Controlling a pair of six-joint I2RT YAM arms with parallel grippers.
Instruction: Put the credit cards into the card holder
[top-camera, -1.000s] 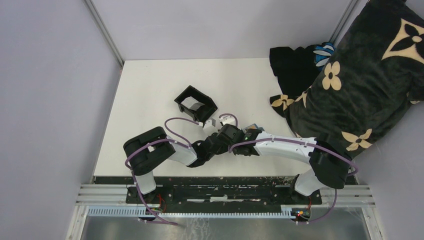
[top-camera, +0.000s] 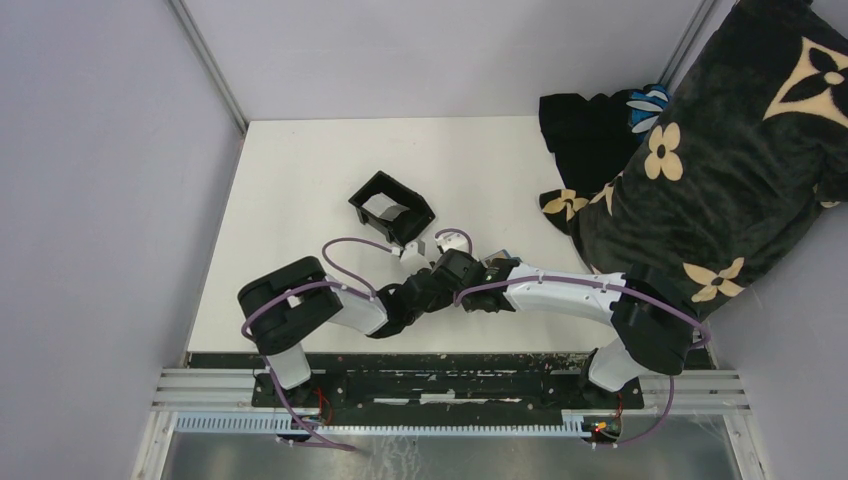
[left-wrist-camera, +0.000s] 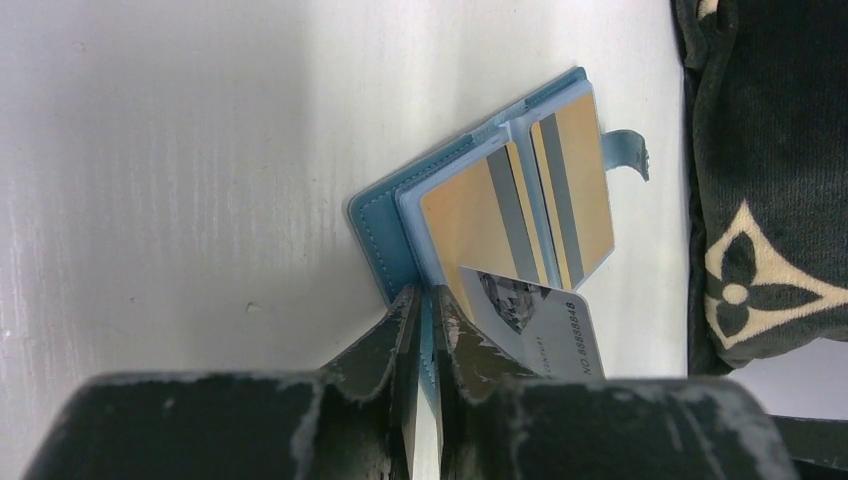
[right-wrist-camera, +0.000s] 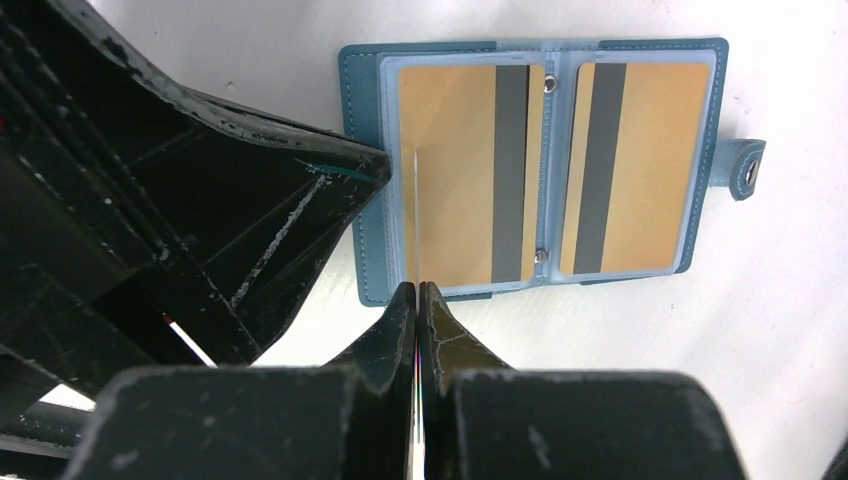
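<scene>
The blue card holder (right-wrist-camera: 550, 170) lies open on the table, a tan card with a dark stripe in each of its two clear sleeves. My left gripper is shut at the holder's left edge, apparently pinching it; the exact contact is hidden between the fingertips. A grey card (left-wrist-camera: 560, 335) with a printed number stands over the left sleeve. In the right wrist view that card shows edge-on as a thin pale line, with my right gripper shut on it. From the top view, both grippers' tips are hidden under the arms.
A black open box (top-camera: 418, 228) with something white inside stands behind the left arm. Dark patterned cloth (top-camera: 660, 190) covers the right side of the table. Free white table lies at the left and back. Both arms are crowded together at the holder.
Both arms have shifted slightly to the left in the top view. The box and the cloth have not moved.
</scene>
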